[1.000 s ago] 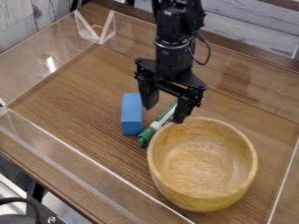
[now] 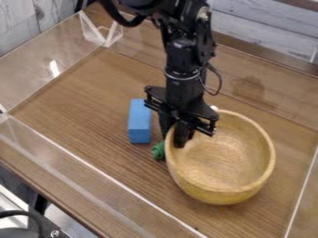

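My black gripper (image 2: 180, 130) reaches down from the top centre to the left rim of a large tan bowl (image 2: 230, 163) and is shut on that rim. Left of it stands a blue block (image 2: 138, 121). A green object (image 2: 158, 151) shows partly between the block and the bowl, the rest hidden by gripper and bowl.
The wooden table (image 2: 69, 112) is clear at the left and front left. A raised edge runs along the back, and a clear plastic bracket stands at the upper left.
The gripper has moved down and forward onto the bowl's left rim. The green object is now mostly hidden behind the gripper and bowl.
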